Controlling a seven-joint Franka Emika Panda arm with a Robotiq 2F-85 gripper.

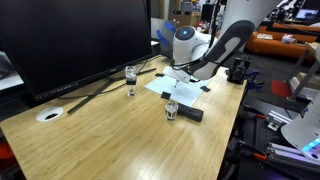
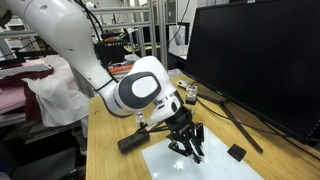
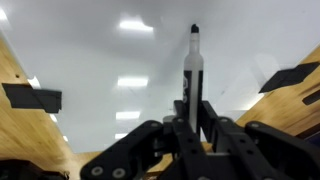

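In the wrist view a slim marker [image 3: 194,62], white-barrelled with a dark tip, points up the picture. My gripper is shut on its lower part. Behind the marker spreads a glossy white board [image 3: 105,50], with lamp reflections on it. From outside, the white arm bends down over this board [image 2: 225,171], and the gripper [image 2: 194,152] is low above it. Whether the marker's tip touches the surface cannot be told.
A black block [image 1: 188,115] lies in front of the board, beside a small pale container [image 1: 171,110]. Another container [image 1: 131,80] stands near the large monitor [image 1: 90,45]. Dark patches [image 3: 32,97] mark the board's edges. The left of the wooden table [image 1: 75,140] is largely clear.
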